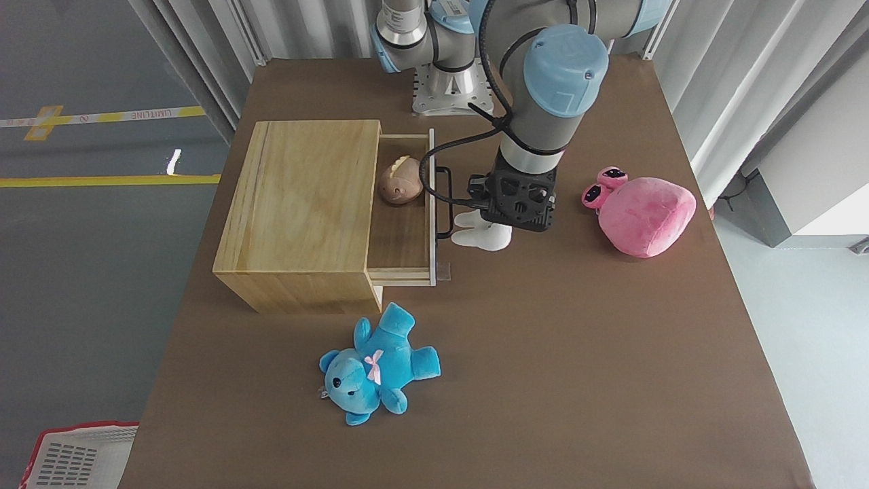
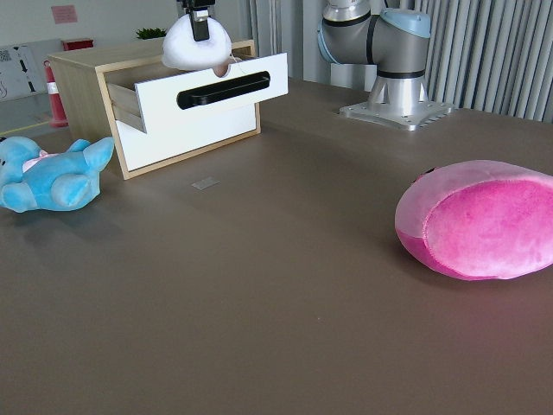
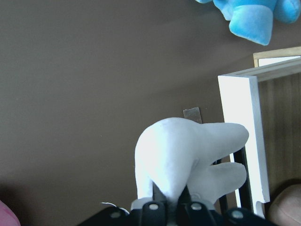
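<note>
My gripper is shut on a white plush toy [image 3: 167,148], holding it up at the drawer's front, as the left view shows with the white plush [image 2: 194,50]. In the front view the toy [image 1: 481,238] shows below my wrist, beside the black handle. The drawer [image 1: 399,244] of the wooden cabinet [image 1: 297,195] stands pulled out; inside it lies a brown round plush [image 1: 399,183], partly seen at the wrist view's lower right.
A blue teddy bear [image 1: 375,367] lies below the cabinet. A pink plush [image 1: 643,216] lies on the right. My arm's base stands at the back. The table's [image 1: 586,383] front right is clear.
</note>
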